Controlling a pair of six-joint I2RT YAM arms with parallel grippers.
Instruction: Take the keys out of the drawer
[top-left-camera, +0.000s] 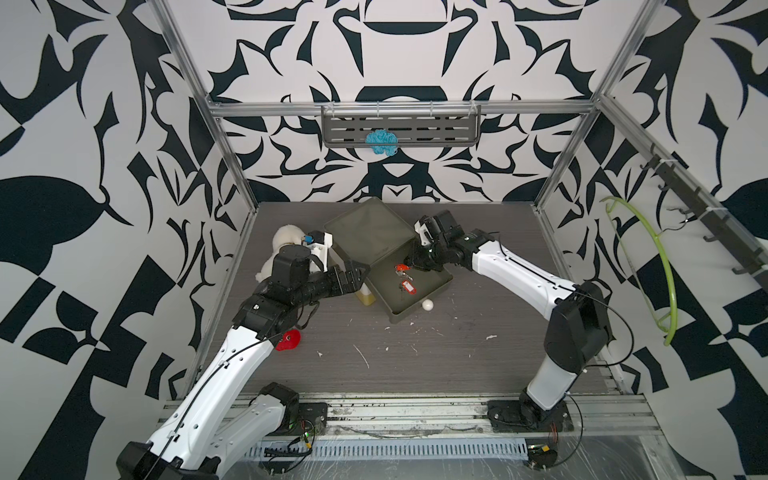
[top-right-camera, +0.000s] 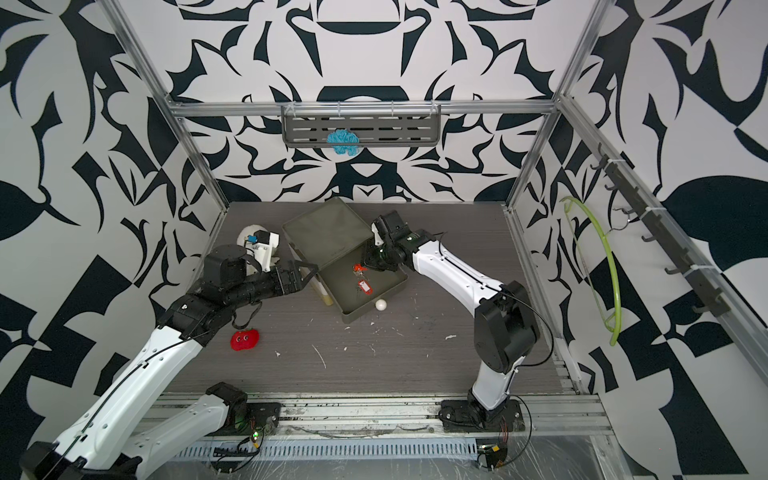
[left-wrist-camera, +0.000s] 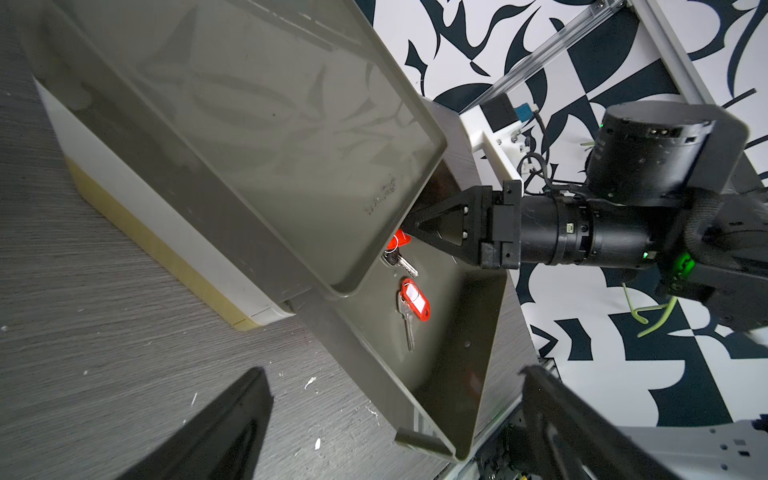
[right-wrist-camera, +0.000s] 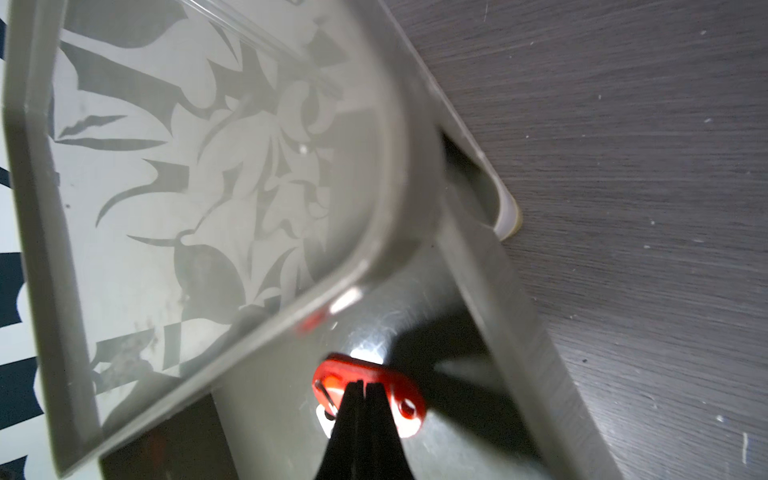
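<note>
The grey-green drawer (left-wrist-camera: 448, 376) lies open, its lid (left-wrist-camera: 240, 120) raised at the back. Inside are a key with a red-and-white tag (left-wrist-camera: 414, 298) and a second key with a red tag (left-wrist-camera: 397, 238), the latter partly hidden. My right gripper is shut, its tips right over the second key's red tag (right-wrist-camera: 344, 369), nothing seen held. My left gripper is open and empty above the table, at the drawer's left.
A white ball (top-right-camera: 381, 305) lies before the drawer. A red object (top-right-camera: 244, 339) and a pale plush (top-left-camera: 285, 238) are at the left, partly behind my left arm. The table's front and right are fairly clear.
</note>
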